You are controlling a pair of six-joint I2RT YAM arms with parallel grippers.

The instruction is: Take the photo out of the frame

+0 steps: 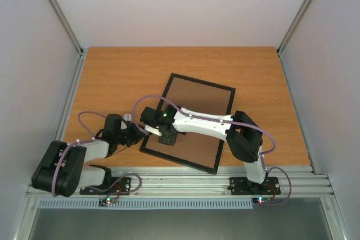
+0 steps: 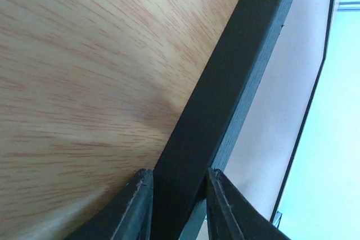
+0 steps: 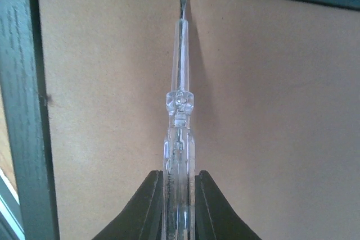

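The photo frame (image 1: 204,82) lies face down on the wooden table, brown backing (image 1: 198,96) up inside its black border. In the left wrist view my left gripper is at the frame's side bar (image 2: 222,88), fingertips against it; whether they grip it is unclear. My right gripper holds a clear screwdriver (image 3: 180,105) lengthwise above the backing, its metal tip at the inner edge of the border. In the top view both grippers are partly hidden by the arms at the frame's lower left.
Bare table (image 1: 124,71) surrounds the frame at the back, left and right. Pale walls enclose the sides and back, with metal rails along the edges.
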